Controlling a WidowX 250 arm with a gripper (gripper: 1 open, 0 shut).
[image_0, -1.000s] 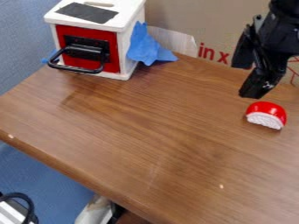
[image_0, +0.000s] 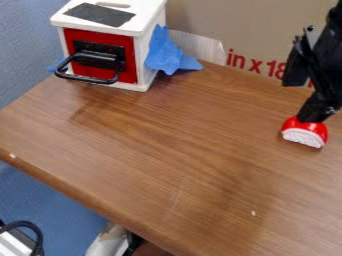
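My black gripper (image_0: 315, 108) is at the right, lowered onto a red object with a white face (image_0: 303, 137), which lies on the wooden table (image_0: 160, 170). The fingertips hide the top of the red object, and I cannot tell whether they are shut on it.
A white toy oven with a red front (image_0: 107, 35) and black handle stands at the back left, with blue cloth (image_0: 174, 58) beside it. Cardboard lines the back. The middle and front of the table are clear. The table's edge runs along the lower left.
My gripper has moved right and down, from above the red object to its top. The red object appears in the same place.
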